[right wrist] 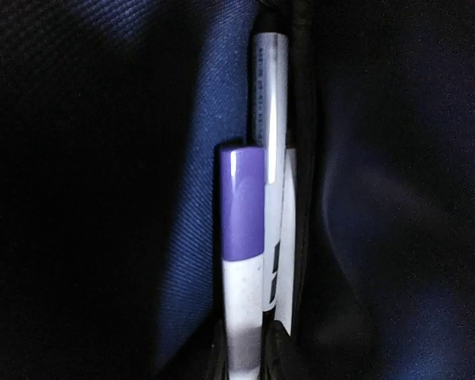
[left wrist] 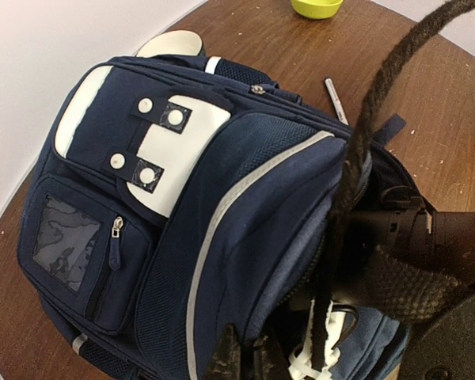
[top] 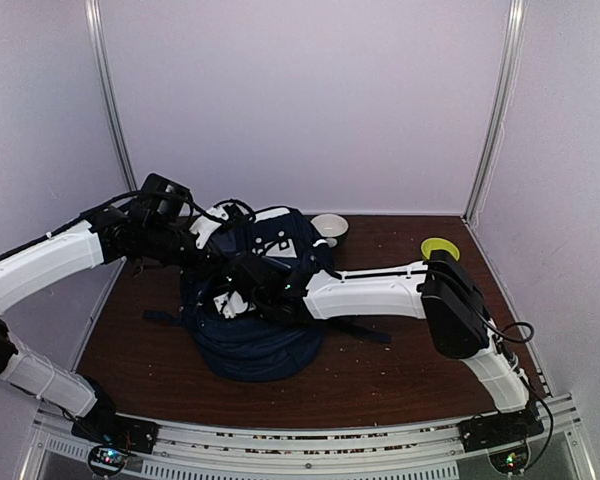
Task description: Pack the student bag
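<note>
The navy student bag (top: 250, 345) lies on the table, with both arms over it. My left gripper is shut at the edge of the bag's opening, low in the left wrist view. My right gripper is down inside the dark bag, its fingers around the lower end of a purple-capped white pen (right wrist: 242, 206). A silver pen (right wrist: 269, 87) and another white one lie just behind that pen. Whether the right fingers press on it is unclear.
A white bowl (top: 329, 225) stands behind the bag, a yellow bowl (top: 440, 247) at the back right. A loose marker (left wrist: 336, 99) lies on the wood beside the bag. The front of the table (top: 380, 385) is clear.
</note>
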